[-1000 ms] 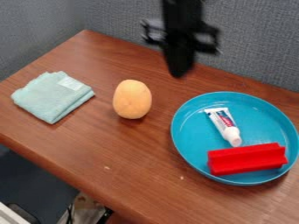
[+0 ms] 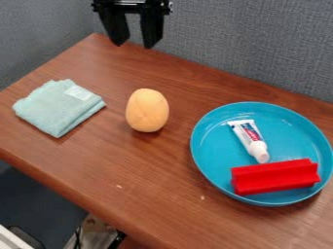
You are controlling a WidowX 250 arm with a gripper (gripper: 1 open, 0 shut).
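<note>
My black gripper (image 2: 134,31) hangs at the top of the camera view, above the back left of the table, open with nothing between its two fingers. On the right, a blue plate (image 2: 208,160) holds a white toothpaste tube (image 2: 248,139) and a red block-like object (image 2: 274,176). An orange egg-shaped object (image 2: 147,110) stands in the middle of the table. A folded pale blue cloth (image 2: 58,106) lies to its left.
The wooden table (image 2: 143,185) is bare in front and behind the orange object. Grey padded walls border the back, and the table's left front edge drops to a dark floor with cables.
My gripper has moved up and to the left, away from above the plate's back side. The objects on the table have not moved.
</note>
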